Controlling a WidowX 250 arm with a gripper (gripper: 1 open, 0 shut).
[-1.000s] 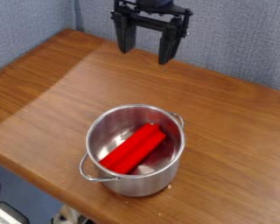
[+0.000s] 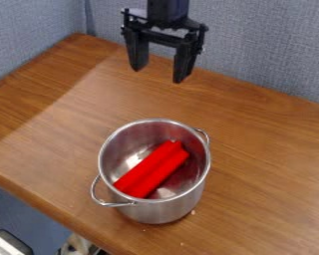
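A steel pot (image 2: 175,199) with two handles stands on the wooden table near the front centre. A red elongated block (image 2: 152,169) lies inside it at a slant. My black gripper (image 2: 159,64) hangs over the back of the table, well above and behind the pot, open, with nothing between its two downward fingers.
The wooden table (image 2: 255,139) is clear to the left, right and behind the pot. Grey padded walls (image 2: 275,50) bound it at the back and left. Dark equipment and cables show beyond the front-left edge.
My gripper has moved left in the view, compared with a second ago. The pot and red block have not moved.
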